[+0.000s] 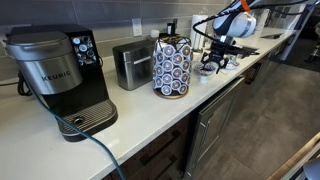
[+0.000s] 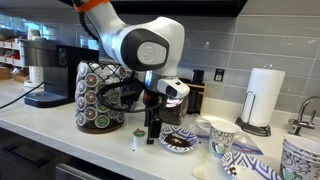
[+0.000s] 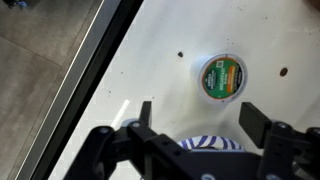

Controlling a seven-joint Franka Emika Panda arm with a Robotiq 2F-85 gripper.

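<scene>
A coffee pod with a green and brown lid (image 3: pixel 222 78) stands upright on the white counter, lid up. In exterior view 2 the same small white pod (image 2: pixel 139 141) is just beside and below my gripper (image 2: pixel 150 126). Seen from the wrist, my gripper has its fingers wide apart and nothing between them; the pod lies beyond the fingertips, apart from them. In exterior view 1 the gripper (image 1: pixel 217 58) is over the far part of the counter, too small for detail.
A rack full of pods (image 1: pixel 172 68) stands to the left of the gripper, with a Keurig coffee maker (image 1: pixel 62 80) and a steel box (image 1: pixel 134 64) along the wall. A patterned plate (image 2: pixel 178 140), stacked bowls (image 2: pixel 222 136) and a paper towel roll (image 2: pixel 262 97) are nearby. The counter's front edge is close.
</scene>
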